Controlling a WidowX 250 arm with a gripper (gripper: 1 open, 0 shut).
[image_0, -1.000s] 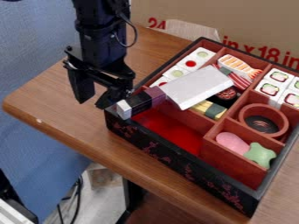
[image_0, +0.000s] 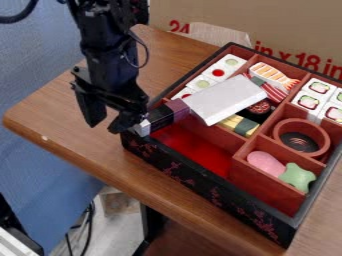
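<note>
My black gripper (image_0: 128, 116) is at the left edge of a black, red-lined box (image_0: 267, 220) at the end of a wooden table (image_0: 80, 140). A white block with a dark purple end, a spatula-like piece (image_0: 222, 98), extends from beside my fingertips across the box. Whether my fingers are shut on it I cannot tell. In the box's compartments are white pieces with red dots (image_0: 219, 71), a dark round piece in a ring (image_0: 299, 139), pink (image_0: 265, 163) and pale green (image_0: 297, 177) pieces, and striped pieces.
A cardboard box (image_0: 267, 25) stands behind. Bare table lies left of the black box. A blue surface and floor with cables lie past the table's front left edge.
My arm has shifted slightly left. The box and its contents look unchanged.
</note>
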